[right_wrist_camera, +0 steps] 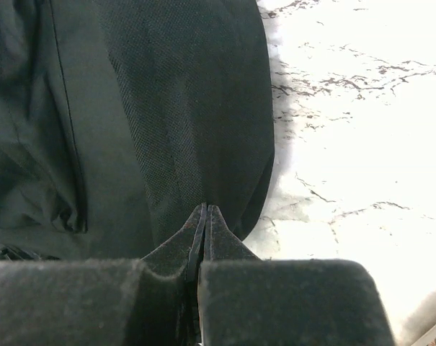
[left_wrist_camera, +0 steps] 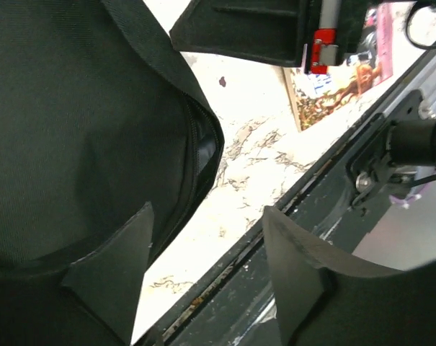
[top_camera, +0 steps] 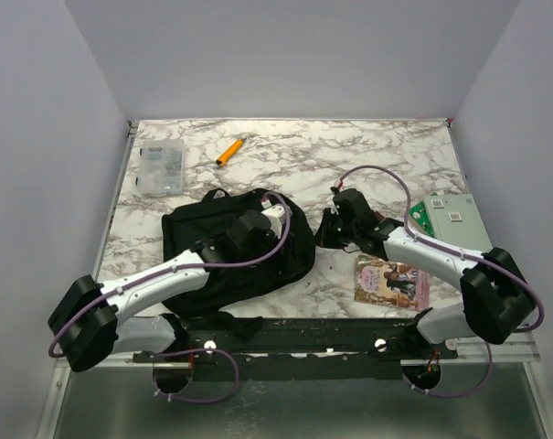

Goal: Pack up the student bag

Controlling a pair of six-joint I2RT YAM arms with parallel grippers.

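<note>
The black bag (top_camera: 189, 233) lies flat on the left half of the table. Its right-hand opening edge, with a zipper (left_wrist_camera: 196, 144), gapes slightly in the left wrist view. My left gripper is open over the bag near that edge, nothing between its fingers. Just at the bag's right edge, my right gripper is shut with its fingertips together. The bag's edge is outside those fingers, and black fabric lies in front of the tips. To the right rests a picture-covered book (top_camera: 386, 282).
A clear plastic case (top_camera: 161, 167) and an orange marker (top_camera: 230, 151) lie at the back left. At the far right is a pale grey-green flat case (top_camera: 461, 224) beside a green item (top_camera: 420, 219). The table's back middle is clear.
</note>
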